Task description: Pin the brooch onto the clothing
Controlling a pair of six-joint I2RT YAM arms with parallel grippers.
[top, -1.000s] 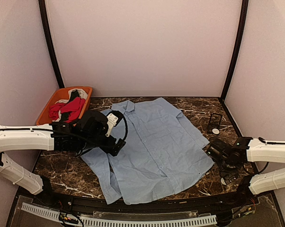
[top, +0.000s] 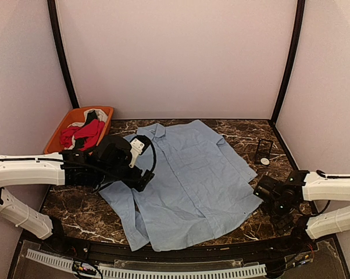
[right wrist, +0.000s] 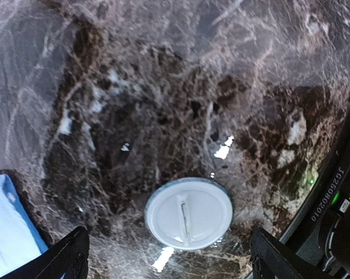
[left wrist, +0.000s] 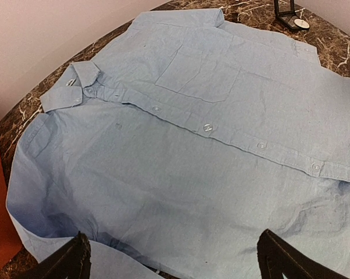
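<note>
A light blue shirt (top: pixel 186 180) lies spread face up on the dark marble table, its collar at the back and button placket running down the middle. A round white brooch (right wrist: pixel 188 213), pin side up, lies on the marble in the right wrist view, with my right gripper open above it, nothing between its fingers. My left gripper (top: pixel 142 179) hangs over the shirt's left part, open and empty; in the left wrist view the placket and pocket are below it.
An orange bin (top: pixel 64 131) with red and white cloth stands at the back left. A small black stand (top: pixel 262 152) with a white disc is right of the shirt. Bare marble (top: pixel 233 127) shows along the back and front edges.
My right gripper has shifted slightly over the front right of the table, covering the white brooch in the top view. The left arm and shirt have not moved.
</note>
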